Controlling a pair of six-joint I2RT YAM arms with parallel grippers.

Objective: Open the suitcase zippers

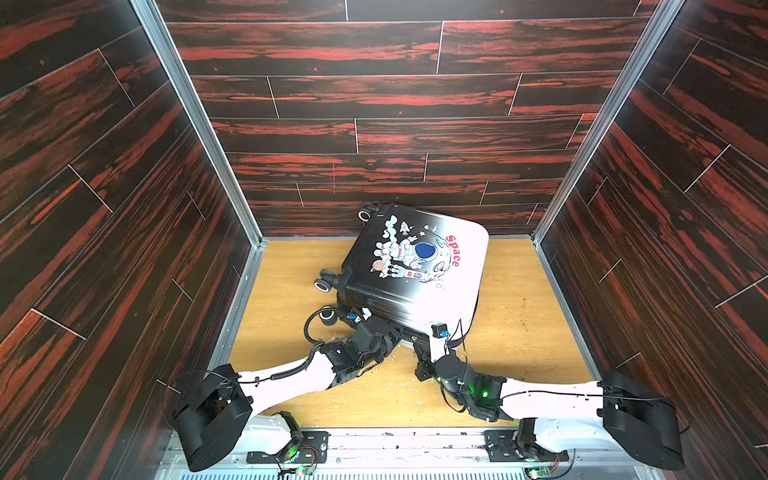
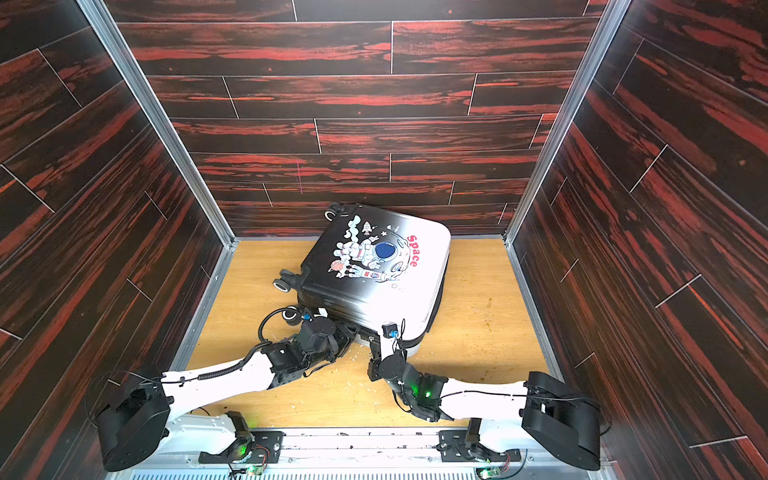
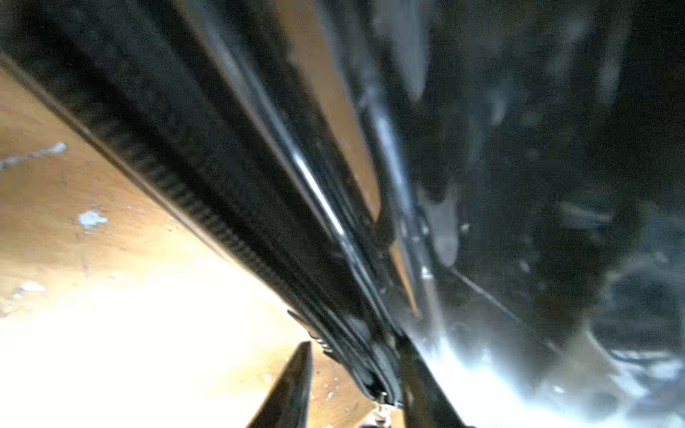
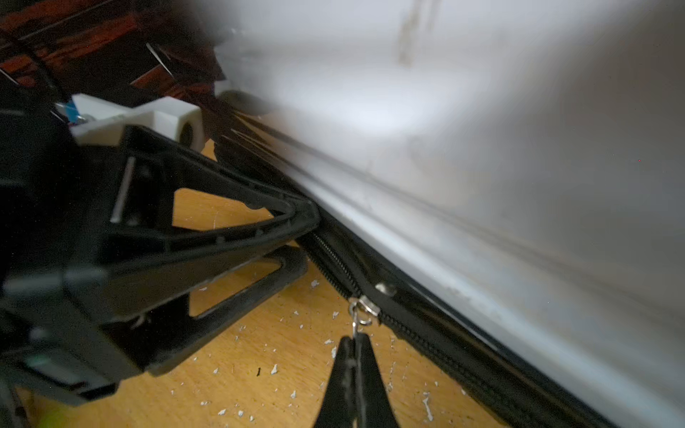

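The black suitcase [image 1: 416,272] with a Space astronaut print lies flat, its zipper track [image 4: 328,256] along the near lower edge. A metal zipper slider [image 4: 367,305] with a ring pull sits on it. My right gripper is shut on that pull. My left gripper is beside the zipper track, part open, one finger over the table and the other against the suitcase's edge; in the right wrist view it sits just to the left of the slider.
Bare wooden table [image 1: 544,336] surrounds the suitcase. Dark red-streaked walls [image 1: 400,96] close in at the sides and back. Suitcase wheels [image 1: 324,284] stick out at the left.
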